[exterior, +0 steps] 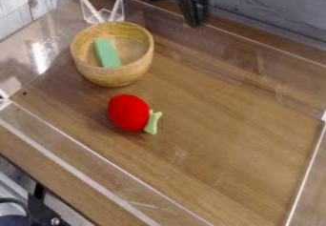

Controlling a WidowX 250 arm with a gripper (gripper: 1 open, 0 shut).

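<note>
My gripper (195,12) is a dark, blurred shape at the top centre, above and right of the bowl, too blurred to tell its state. A wooden bowl (132,70) at upper left holds a green block (106,51). Below it on the table lies a red round object (128,113) with a pale green piece (152,123) at its right.
The wooden table (223,144) is clear on the right and bottom. A white object (102,10) stands behind the bowl. A transparent edge runs along the left and front, with cables at the bottom left.
</note>
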